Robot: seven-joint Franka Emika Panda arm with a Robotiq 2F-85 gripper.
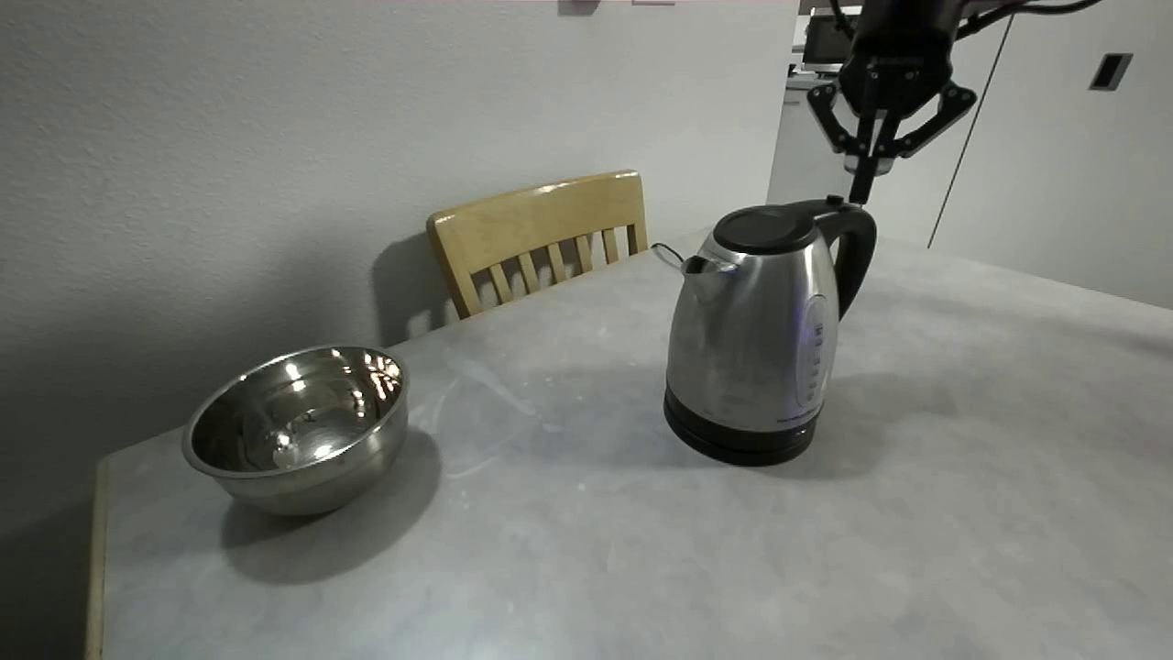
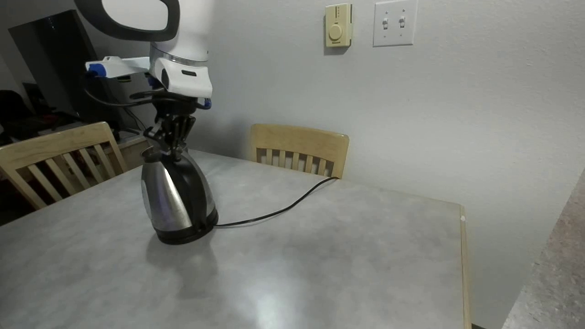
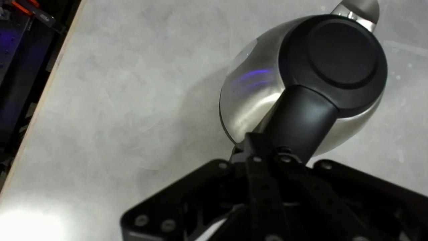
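Observation:
A steel electric kettle (image 1: 748,341) with a black lid, base and handle (image 1: 855,258) stands upright on the grey table. In exterior view 1 its spout faces left, and the handle is on the right. My gripper (image 1: 862,198) is shut, pointing down at the top of that handle, close by the small black button (image 1: 836,203). From the wrist camera, the fingertips (image 3: 256,140) overlap the handle's rear end beside the lid (image 3: 341,54); whether they touch it I cannot tell. Nothing shows between the fingers.
A shiny metal bowl (image 1: 302,434) sits at the table's left end, empty. The kettle's black cord (image 2: 279,211) runs over the table to the edge by a wooden chair (image 2: 299,145). Bare tabletop lies between bowl and kettle.

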